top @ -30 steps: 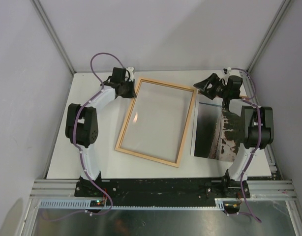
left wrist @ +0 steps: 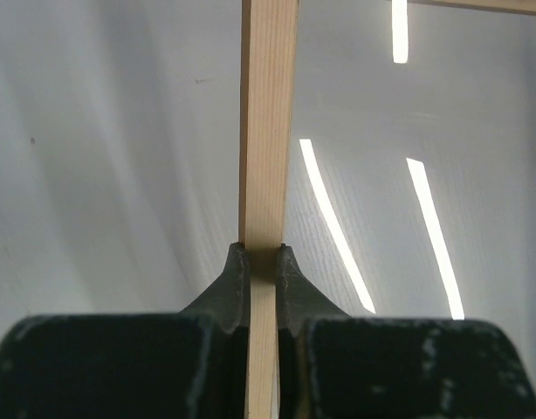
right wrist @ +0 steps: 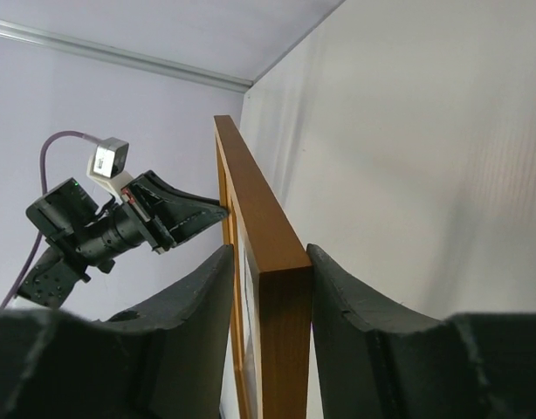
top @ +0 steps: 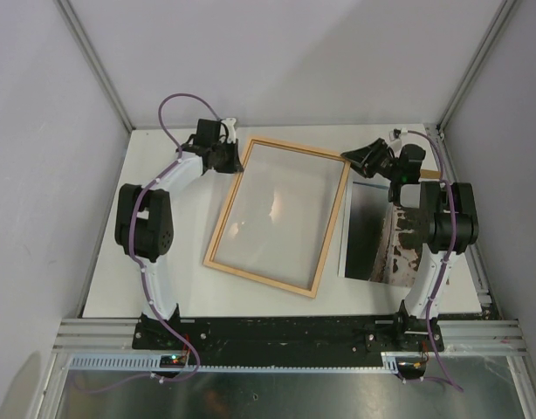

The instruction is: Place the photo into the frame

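The wooden frame with its clear pane lies tilted at the middle of the table in the top view. My left gripper is shut on the frame's left bar near its upper corner. My right gripper is at the upper right corner; in the right wrist view its fingers stand either side of the frame's edge, part open or closing on it. The photo lies right of the frame, partly under my right arm.
White table surface is clear left of the frame and below it. A brown board shows at the upper right behind the right arm. Walls bound the table at back and sides.
My right gripper and arm have shifted slightly down and left onto the frame's upper right corner. The left arm and frame have hardly moved.
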